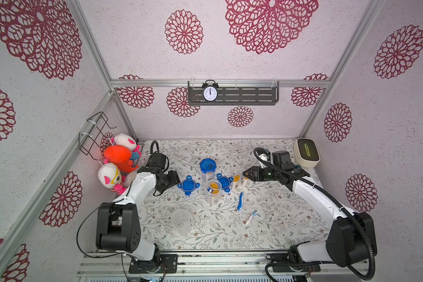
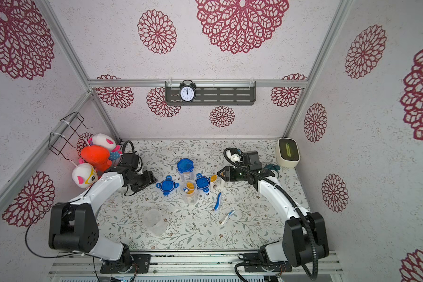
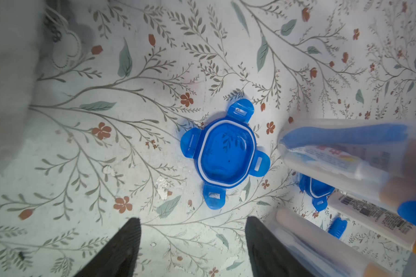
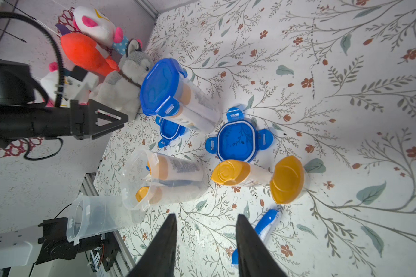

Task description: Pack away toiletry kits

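A clear container with a blue lid on [image 1: 207, 165] stands at the back of the middle group. In front of it, a lidless clear container [image 1: 213, 193] holds orange-capped bottles. An empty clear container [image 1: 181, 223] is at front left. Two loose blue lids [image 3: 226, 152] [image 4: 237, 140] lie flat. Two orange-capped bottles [image 4: 232, 172] [image 4: 287, 180] stand on the table near my right gripper, whose parted fingers hold nothing. A blue toothbrush [image 1: 240, 201] and a white-and-blue slim item [image 1: 251, 216] lie in front. My left gripper is open and empty, left of a loose lid.
Plush toys [image 1: 119, 159] crowd the left wall, close to my left arm. A white-and-green box [image 1: 306, 152] sits at the back right corner. The back right and front right of the table are mostly clear.
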